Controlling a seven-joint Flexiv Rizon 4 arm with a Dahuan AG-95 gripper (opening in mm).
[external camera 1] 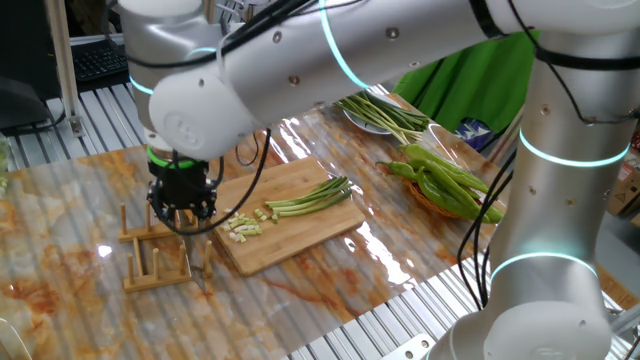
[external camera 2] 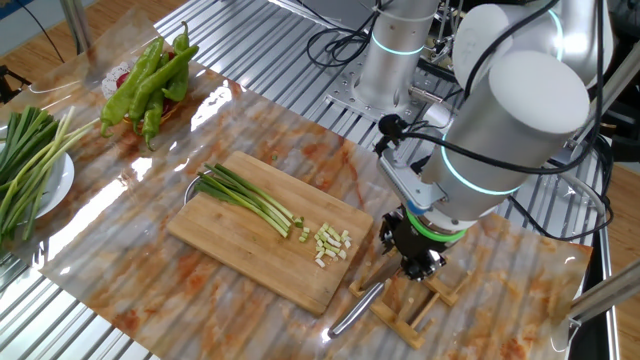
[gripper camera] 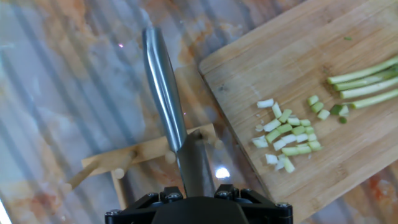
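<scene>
A knife with a metal handle point(gripper camera: 163, 87) stretches up the wrist view, its blade point(gripper camera: 193, 165) running down past a wooden pegged rack point(gripper camera: 146, 151) and out of sight under my gripper. In exterior view 2 the handle point(external camera 2: 357, 308) sticks out beside the rack point(external camera 2: 410, 325), near the cutting board's corner. My gripper point(external camera 2: 418, 262) hangs low over the rack. Dark gripper parts cover the point where the blade meets them, so contact does not show, nor how far apart the fingers stand. The handle lies clear of the gripper.
A cutting board point(external camera 2: 240, 255) beside the rack bears chopped scallion pieces point(external camera 2: 330, 240) and longer stalks point(external camera 2: 245, 198). Green peppers point(external camera 2: 150, 90) lie in a basket, and more scallions point(external camera 2: 30, 165) on a plate. The table's near side in exterior view 1 is clear.
</scene>
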